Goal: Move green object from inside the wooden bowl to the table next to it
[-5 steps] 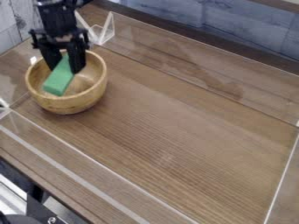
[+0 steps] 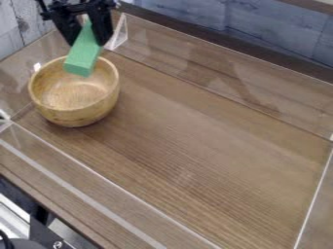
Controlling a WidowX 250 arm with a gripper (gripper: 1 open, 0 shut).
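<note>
A green object [image 2: 82, 54], long and tilted, hangs above the far part of the wooden bowl [image 2: 68, 110]. At its upper end is my dark gripper [image 2: 89, 30], shut on it and partly cut off by the top of the view. The object's lower end overlaps the bowl's back rim in the picture. The bowl stands upright at the left of the wooden table, and its visible inside looks empty.
To the right of the bowl, the wooden table [image 2: 196, 146] is wide and bare. A raised edge runs along the back right. Dark cables and hardware [image 2: 19, 219] lie off the table at the lower left.
My gripper has risen toward the top of the view with the green object in it. The object has come up out of the bowl, and the bowl has stayed in place.
</note>
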